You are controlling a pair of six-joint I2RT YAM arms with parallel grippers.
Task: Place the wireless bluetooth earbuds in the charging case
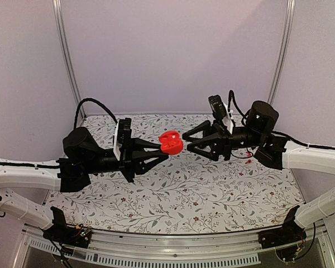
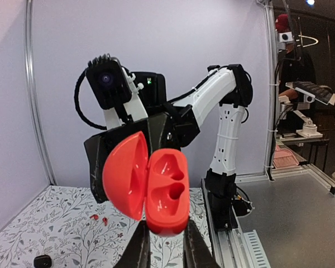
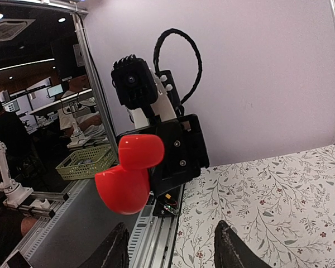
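A red charging case (image 1: 171,142), lid open, is held up in the middle of the top view by my left gripper (image 1: 158,151), shut on it. In the left wrist view the case (image 2: 166,206) shows its empty-looking earbud wells facing that camera. My right gripper (image 1: 187,140) is open just right of the case, apart from it, with nothing between its fingers; its fingertips (image 3: 224,234) show low in the right wrist view. Small red pieces (image 2: 105,221), likely earbuds though too small to tell, lie on the mat.
A floral mat (image 1: 184,195) covers the table, mostly clear under the arms, within pale walls. A small black object (image 2: 43,261) lies on the mat in the left wrist view. A metal rail (image 1: 173,251) runs along the front edge.
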